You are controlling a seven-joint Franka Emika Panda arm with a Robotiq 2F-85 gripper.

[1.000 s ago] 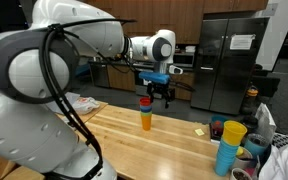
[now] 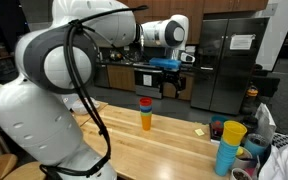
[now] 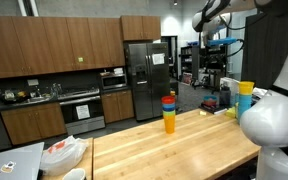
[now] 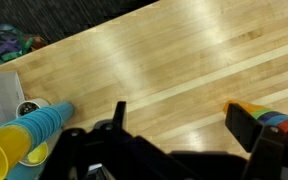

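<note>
In the first exterior view, my gripper (image 2: 172, 90) hangs high over the table, right of and above a small stack of colored cups (image 2: 146, 113). The stack stands upright with red, blue and orange bands. In the wrist view the open gripper has bare table between its fingers. There the colored stack (image 4: 274, 120) is at the right edge, partly hidden by a finger. A taller stack of blue cups (image 4: 50, 122) with a yellow cup (image 4: 0, 155) on it lies at the left edge. Nothing is held.
Around the right side of the table are a bin of small items (image 4: 12, 43), a white cloth (image 2: 284, 158) and several containers. The wooden table (image 3: 144, 150) is clear in its middle. A white bag (image 3: 64, 155) lies at the left in the second exterior view.
The arm has risen, and my gripper has shifted right and upward, away from the colored stack. Both cup stacks stay in place.
</note>
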